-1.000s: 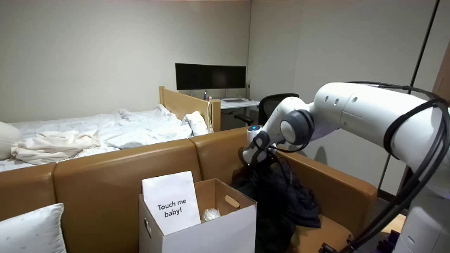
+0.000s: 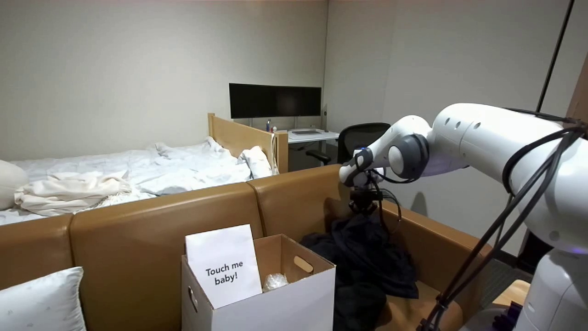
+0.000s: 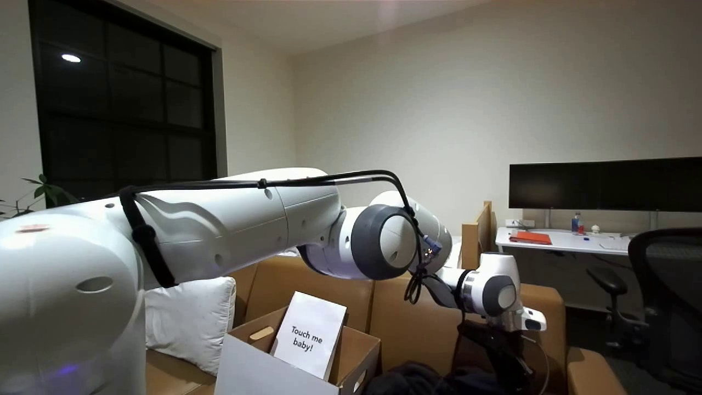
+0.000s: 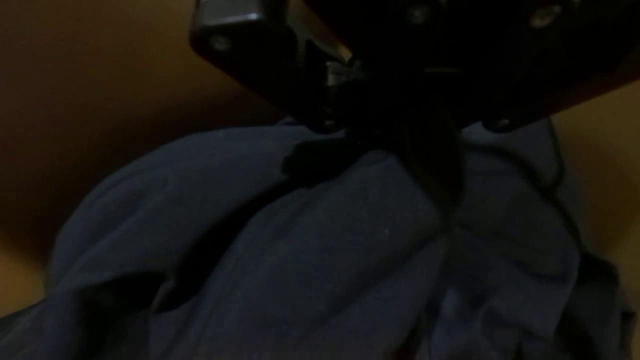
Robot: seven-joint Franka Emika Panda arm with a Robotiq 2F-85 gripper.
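Dark clothing or cloth lies heaped in the corner of the brown sofa, looking navy blue in the wrist view. My gripper points down at the top of this heap. In the wrist view the cloth fills most of the space below the black gripper. That view is so dark that the fingertips blend into shadow; whether fabric is between them does not show. In exterior view 2 the gripper's tips merge with the dark heap.
Left of the heap stands an open white box with a "Touch me baby!" sign and a clear wrapped item inside. The sofa's backrest and right armrest border the heap. Loose cables hang along the arm.
My arm has moved up and to the right in exterior view 1. The gripper, earlier hidden low against the cloth, now shows above it. The heap's top has shifted somewhat.
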